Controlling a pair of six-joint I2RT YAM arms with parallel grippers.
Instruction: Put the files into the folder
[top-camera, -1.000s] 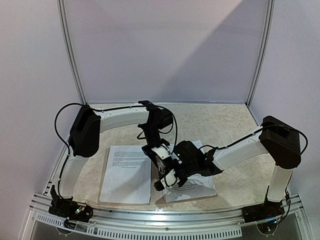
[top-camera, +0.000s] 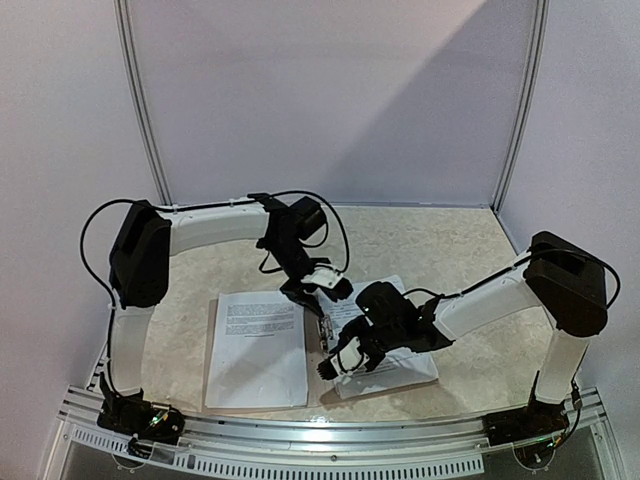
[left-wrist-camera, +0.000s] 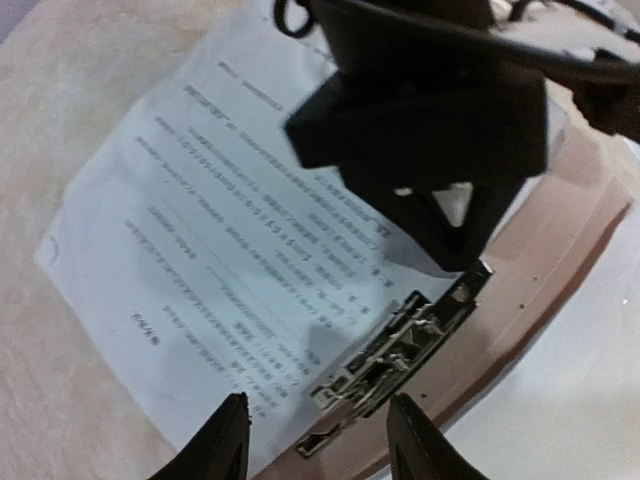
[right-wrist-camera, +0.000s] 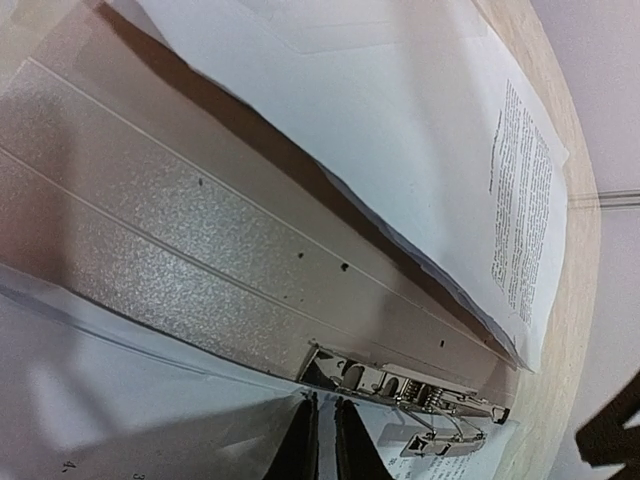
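Note:
A pinkish-brown folder (top-camera: 315, 391) lies spread open, with printed papers (top-camera: 262, 355) on its left half and more papers (top-camera: 400, 370) on its right half. Along the inner edge of the right-hand papers runs a metal clip (left-wrist-camera: 390, 358). My left gripper is above the clip's far end, its fingers apart and empty. At the clip's near end, my right gripper is shut on the edge of the right-hand papers (right-wrist-camera: 150, 400). How many sheets it pinches is hidden.
Both arms crowd the folder's middle, and the right gripper stands close beside the left one. Bare table (top-camera: 440, 240) lies behind and to the right of the folder. A metal rail (top-camera: 330, 428) borders the front.
My left gripper drew back. The right gripper, the folder and the papers have shifted slightly to the right.

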